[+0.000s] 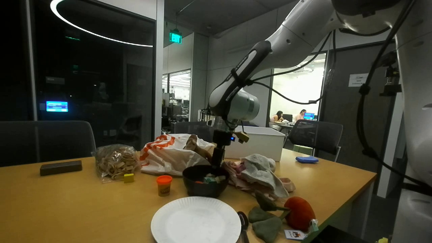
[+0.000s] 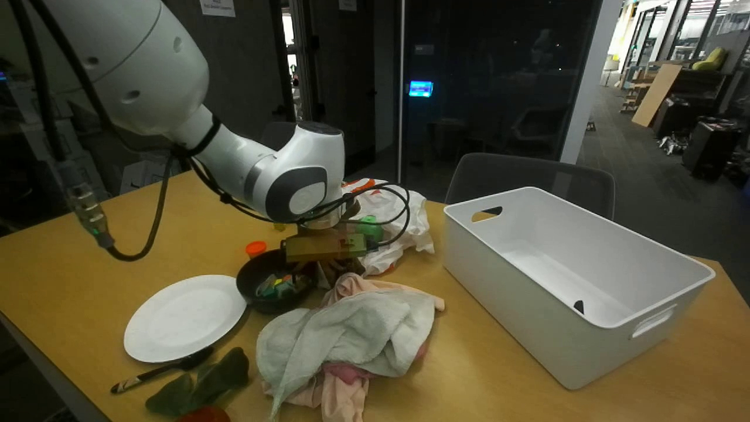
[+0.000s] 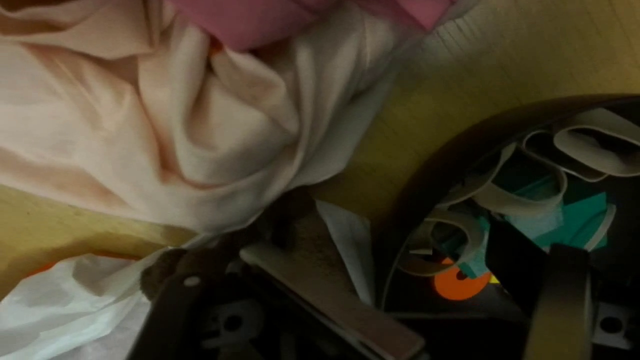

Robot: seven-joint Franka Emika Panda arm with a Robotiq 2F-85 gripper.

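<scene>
In the wrist view, my gripper is open. Its two fingers appear on either side of the near rim of a black bowl [image 3: 444, 144]: one over the bowl's inside, the other over the outside. Whether either touches the bowl, I cannot tell. Inside the bowl are pale rubber bands [image 3: 528, 198], teal pieces [image 3: 576, 219] and an orange disc [image 3: 459, 282]. Exterior view 1 has the gripper [image 1: 217, 158] pointing down at the back edge of the bowl [image 1: 204, 188], which stands upright on the table. The arm partly covers the bowl in exterior view 2.
Crumpled cloths [image 2: 351, 330] and a white plastic bag [image 1: 170, 158] lie close to the bowl. Nearby are a paper plate [image 1: 196, 222], an orange-lidded tub [image 1: 164, 186], a spoon [image 1: 243, 222] and a plush plant [image 1: 299, 212]. A large white bin [image 2: 506, 323] stands farther off.
</scene>
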